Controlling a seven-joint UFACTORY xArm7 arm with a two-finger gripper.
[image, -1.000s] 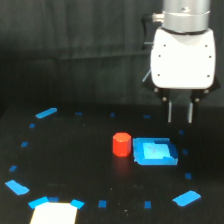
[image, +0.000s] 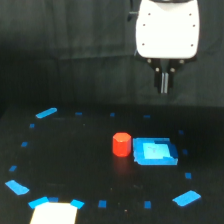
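My gripper (image: 163, 84) hangs high above the dark table, over the right half, below its white hand. Its two dark fingers stand close together, and nothing shows between them. A red block (image: 122, 144) with a many-sided outline rests on the table, lower down and to the left. Just right of it lies a shallow blue tray (image: 141, 160) with a lighter blue patch inside. The red block is outside the tray, close to its left edge.
Blue tape strips (image: 186, 198) and small blue squares mark the table. A pale object (image: 53, 213) is cut off at the bottom left edge. Around the block, the table's left and front areas look bare apart from the marks. A dark curtain hangs behind.
The hand has risen and shifted left in the picture. Its fingers, wide apart before, have come together. The red block and the blue tray have not moved.
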